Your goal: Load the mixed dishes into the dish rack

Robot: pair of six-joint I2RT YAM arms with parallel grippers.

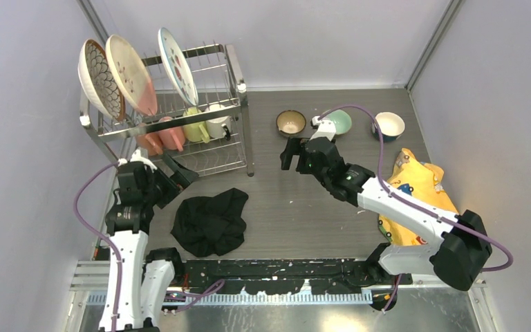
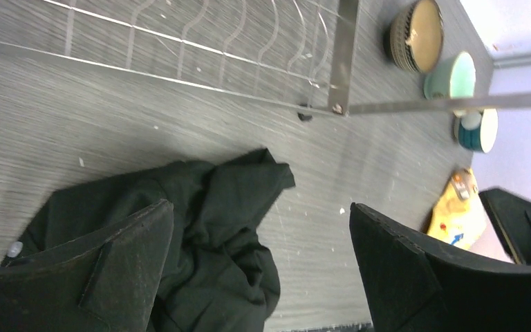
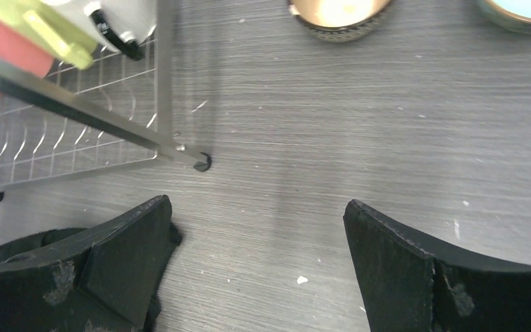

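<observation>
The steel dish rack holds a patterned bowl, a cream-pink plate and a floral plate upright on top, with pink, green and white mugs below. A brown bowl, a mint bowl and a teal-rimmed bowl stand on the table to its right. My left gripper hangs open at the rack's lower front, empty. My right gripper is open and empty over the table, in front of the brown bowl.
A crumpled black cloth lies in front of the rack. A yellow cloth lies at the right. The table's middle is clear. Walls bound the sides and back.
</observation>
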